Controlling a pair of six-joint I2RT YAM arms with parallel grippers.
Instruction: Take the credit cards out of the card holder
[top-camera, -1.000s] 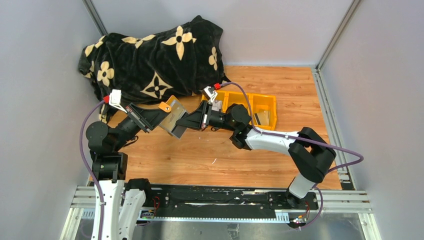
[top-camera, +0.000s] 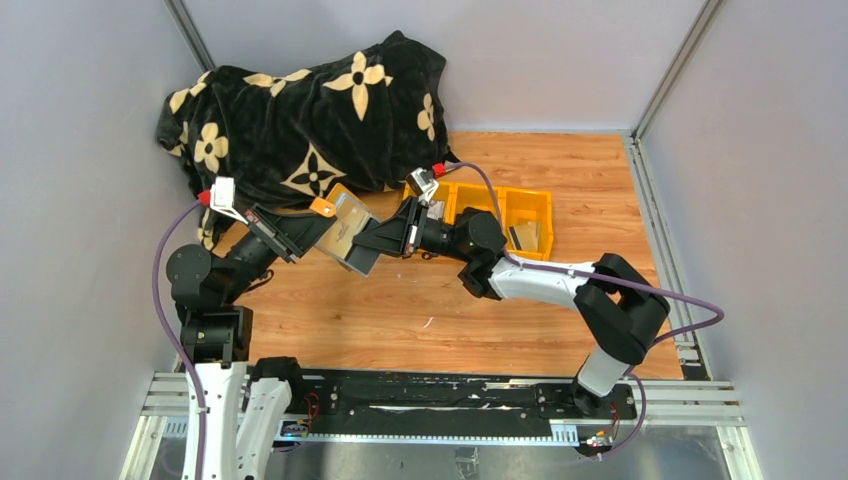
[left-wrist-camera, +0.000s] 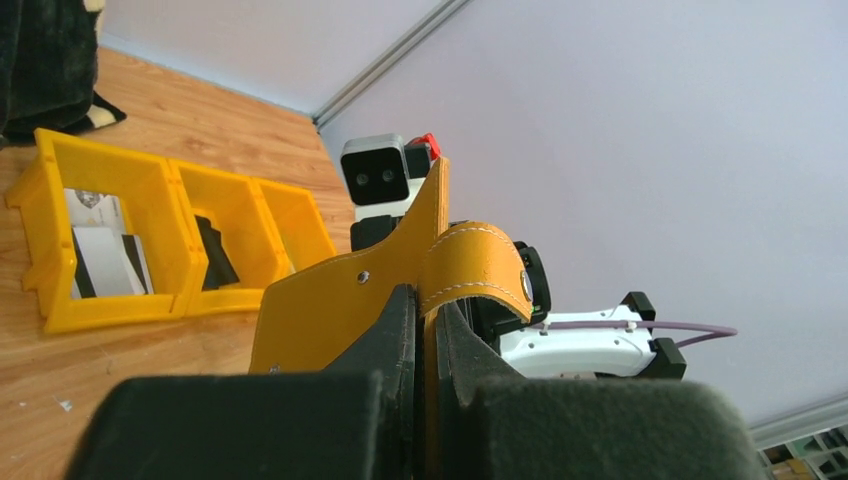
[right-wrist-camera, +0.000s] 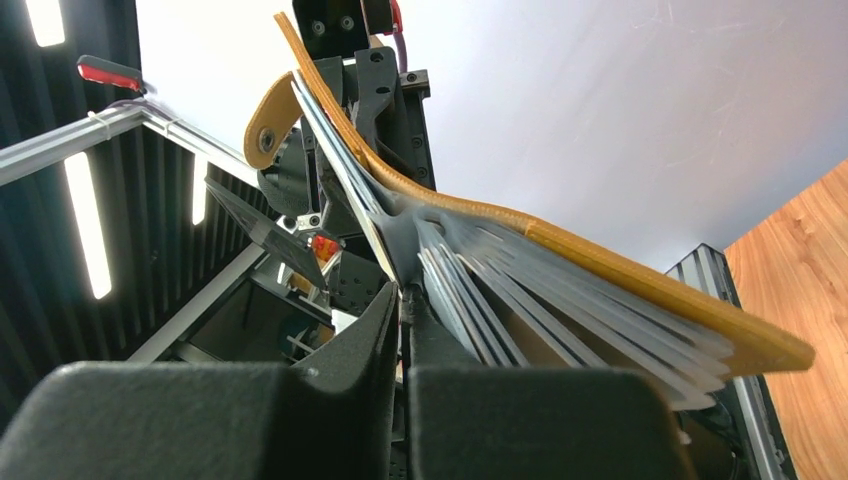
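Note:
An orange leather card holder (top-camera: 345, 225) (left-wrist-camera: 340, 300) (right-wrist-camera: 560, 240) hangs in the air between both grippers. My left gripper (top-camera: 325, 222) is shut on it; in the left wrist view its strap with a snap arches beside the fingers. In the right wrist view the holder is spread, showing clear sleeves and several card edges (right-wrist-camera: 470, 300). My right gripper (top-camera: 365, 238) has its fingertips among the sleeves and cards; whether they grip a card is hard to tell.
A yellow three-compartment bin (top-camera: 545, 200) (left-wrist-camera: 150, 160) holding cards stands behind the right arm. A black patterned blanket (top-camera: 290, 120) fills the back left. The front of the wooden table (top-camera: 420, 330) is clear.
The left arm has shifted very slightly to the left with the holder. The right arm looks nearly unchanged.

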